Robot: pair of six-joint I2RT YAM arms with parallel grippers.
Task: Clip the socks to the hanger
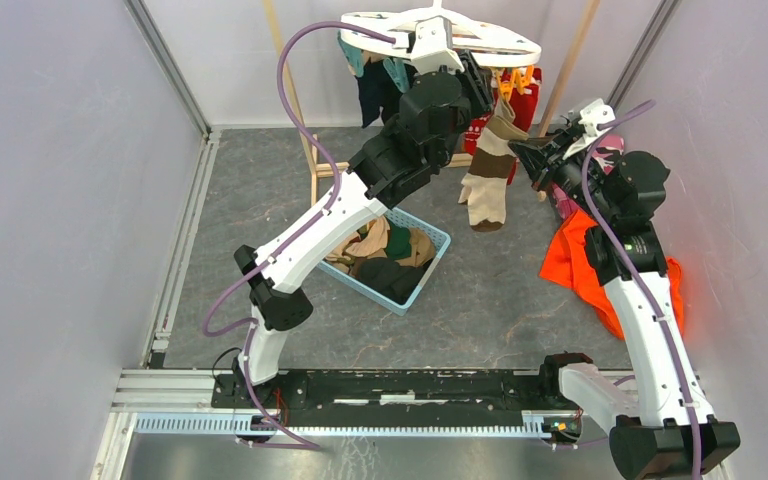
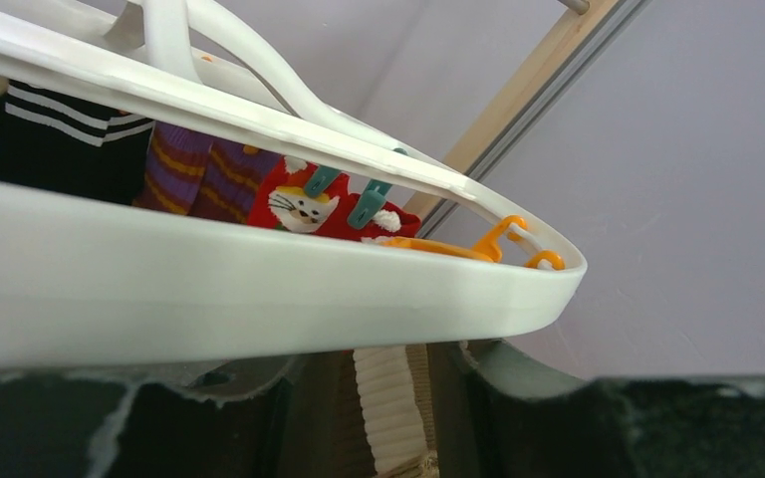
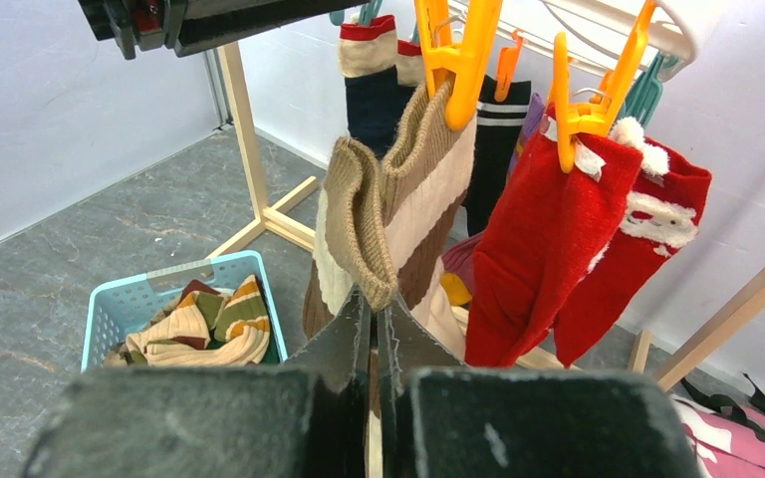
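Observation:
The white round hanger [image 1: 508, 50] crosses the top of the top view, with several clips and socks below it. A brown-and-cream striped sock [image 1: 486, 188] hangs from an orange clip [image 3: 470, 65], which bites one side of its cuff [image 3: 420, 124]. My right gripper is shut on the other side of that cuff, pulling it out toward itself. The left gripper stands part open under the hanger rim [image 2: 259, 299], and the striped sock shows through its gap. One dark left finger [image 3: 249, 15] appears above the sock in the right wrist view, apart from the clip.
Red socks [image 3: 548, 244] hang close on the right under another orange clip [image 3: 586, 124]. Dark socks [image 3: 374, 105] hang behind. A blue basket [image 1: 442, 247] of socks and an orange cloth [image 1: 585, 272] lie on the floor.

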